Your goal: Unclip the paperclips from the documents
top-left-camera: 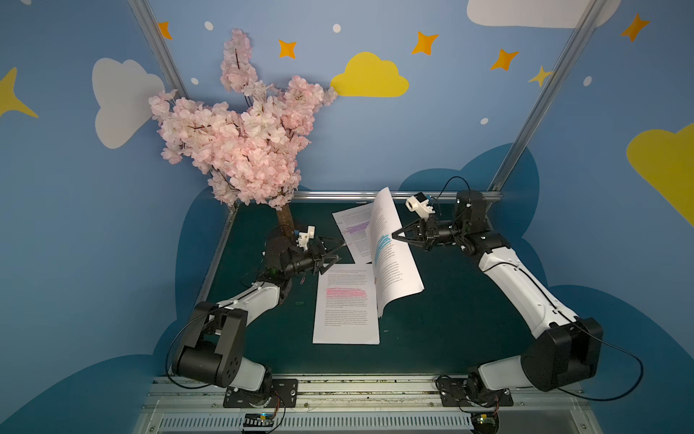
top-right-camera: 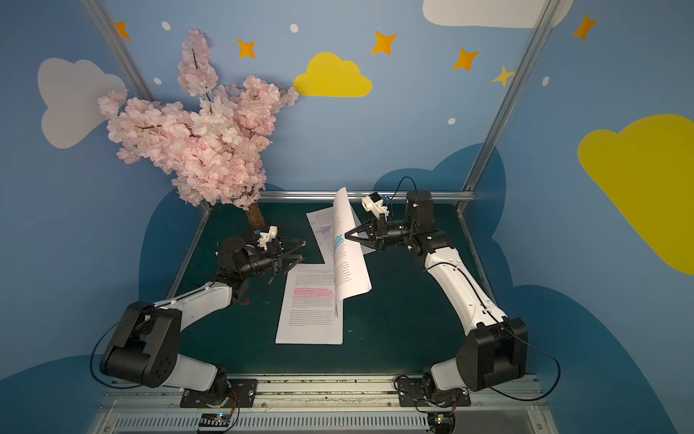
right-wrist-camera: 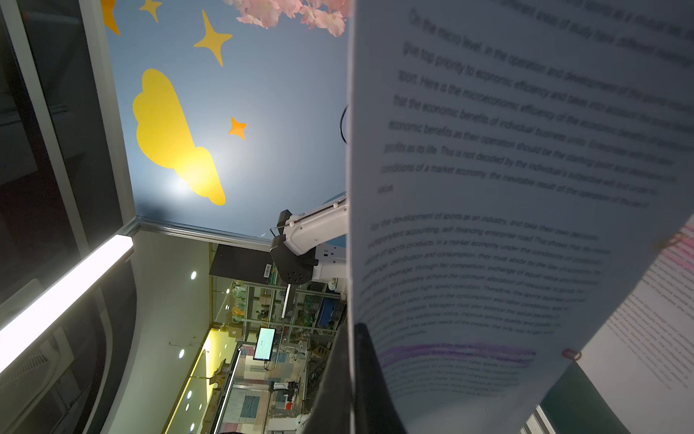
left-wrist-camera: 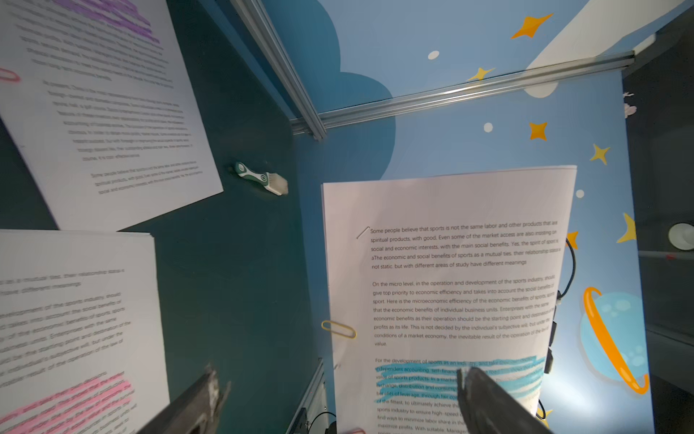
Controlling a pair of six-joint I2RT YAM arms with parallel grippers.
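Observation:
My right gripper is shut on the edge of a document point(left-wrist-camera: 444, 282) with blue highlighting, held upright and bowed over the table. On its free edge, the left wrist view shows a yellow paperclip point(left-wrist-camera: 339, 330). A thin dark mark above it may be another clip. Part of a reddish clip point(left-wrist-camera: 354, 432) shows at the bottom border. My left gripper point(top-left-camera: 340, 253) stands open left of this document, nothing between its fingers. A purple-highlighted document point(top-left-camera: 352, 223) lies behind, bearing a pink clip point(left-wrist-camera: 8, 75); a pink-highlighted document point(top-left-camera: 345, 318) lies in front.
Loose clips lie near the left arm, among them a green clip point(top-right-camera: 265, 303) and a red clip point(top-right-camera: 245, 301). A small brush point(left-wrist-camera: 260, 177) rests farther back. The tree point(top-left-camera: 245, 144) stands at the back left. The table's right side is clear.

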